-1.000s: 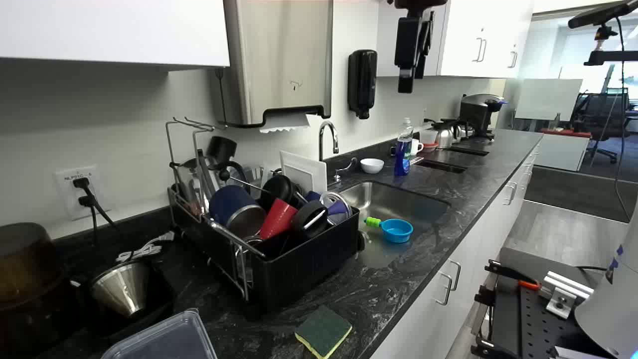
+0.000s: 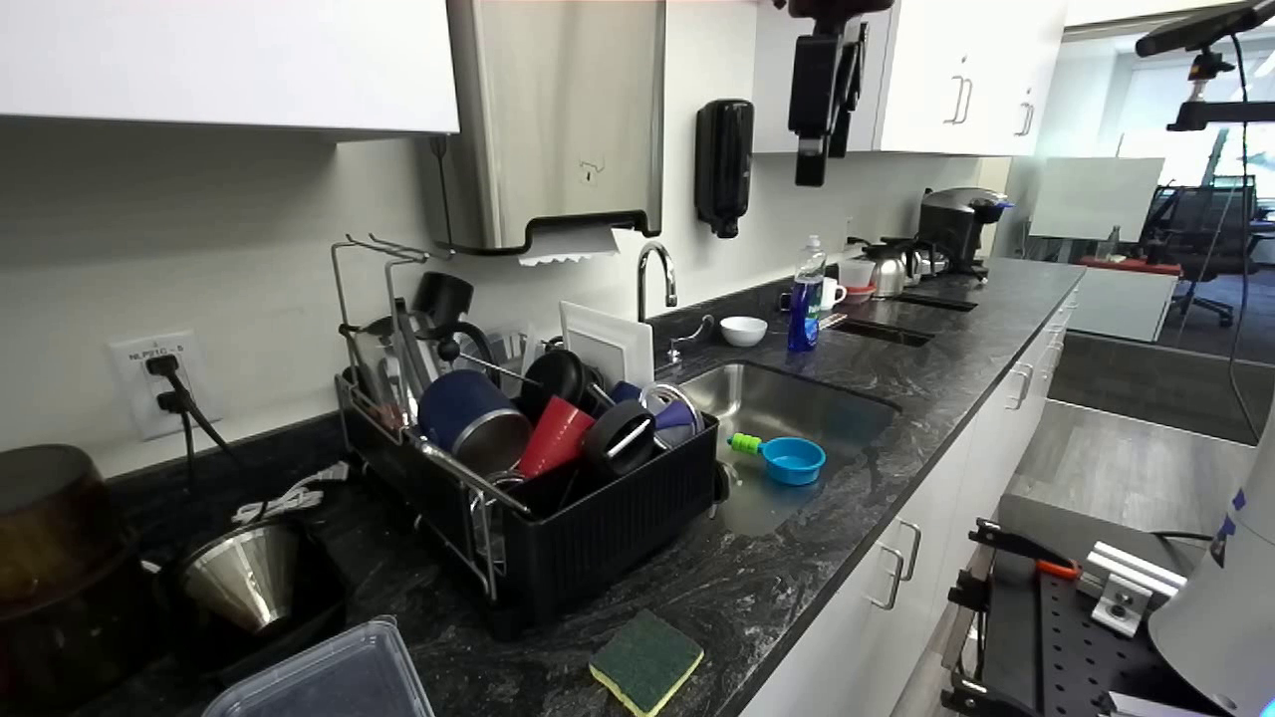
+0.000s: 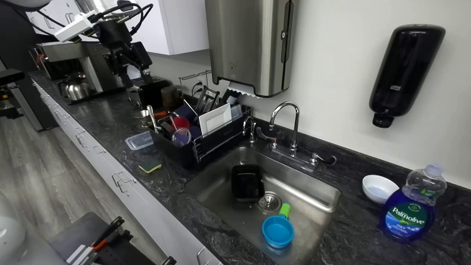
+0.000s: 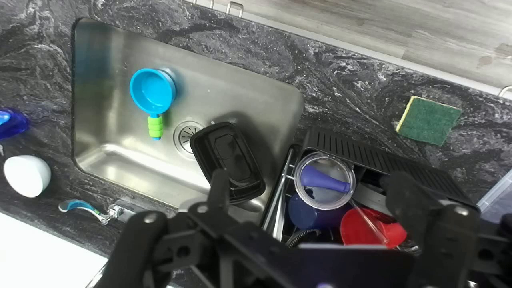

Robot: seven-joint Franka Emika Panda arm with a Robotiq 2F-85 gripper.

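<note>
High above the counter hangs my gripper (image 3: 137, 81), open, with nothing between its fingers. Below the spread fingers in the wrist view lie the dish rack (image 4: 365, 153) and the sink's (image 4: 230, 86) near side. A blue cup with a green-wrapped handle (image 4: 152, 91) sits in the sink beside the drain, and a black container (image 4: 230, 153) lies on the drain's other side. Dishes crowd the rack: a red cup (image 2: 557, 436), a clear-rimmed round lid or cup (image 4: 325, 180) with a purple piece, and a white square plate (image 3: 215, 119). A green-and-yellow sponge (image 2: 646, 663) rests on the counter.
The faucet (image 3: 289, 128), a white bowl (image 3: 378, 188) and a blue soap bottle (image 3: 410, 205) stand along the sink. A steel towel dispenser (image 2: 568, 114) and a black soap dispenser (image 2: 724, 167) project from the wall. Counter around the sponge is clear.
</note>
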